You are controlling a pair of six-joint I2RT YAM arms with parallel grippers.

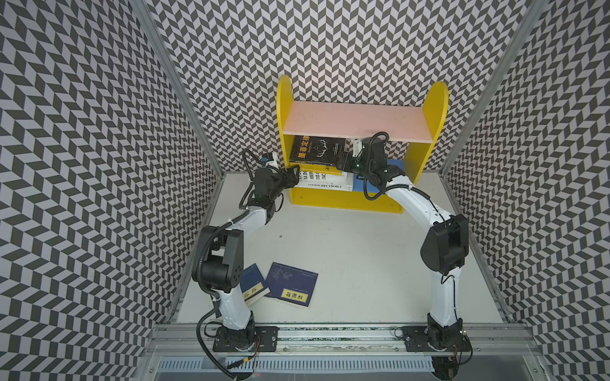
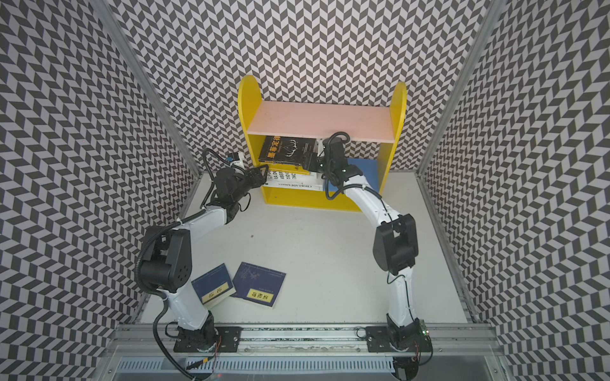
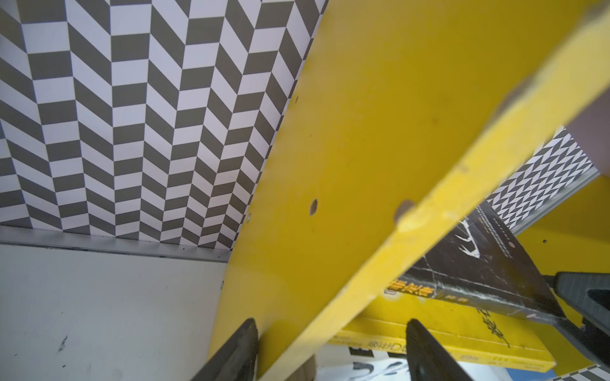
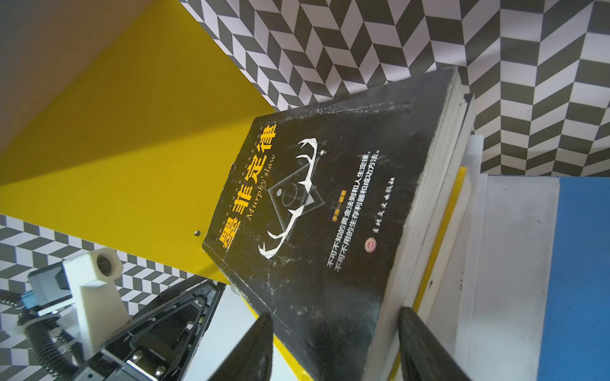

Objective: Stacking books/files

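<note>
A black book lies on a yellow book in the left part of the shelf, above a white book. My right gripper is at the black book's front right corner, that corner between its parted fingers; whether both touch it I cannot tell. At the shelf's left front edge stands my left gripper, its fingers apart on either side of the yellow side panel's front edge and holding no book. Two dark blue books, one beside another, lie on the table near the left arm.
The shelf has a pink top board above the books and yellow side panels. A blue surface shows right of the stack. The table's middle and right are clear.
</note>
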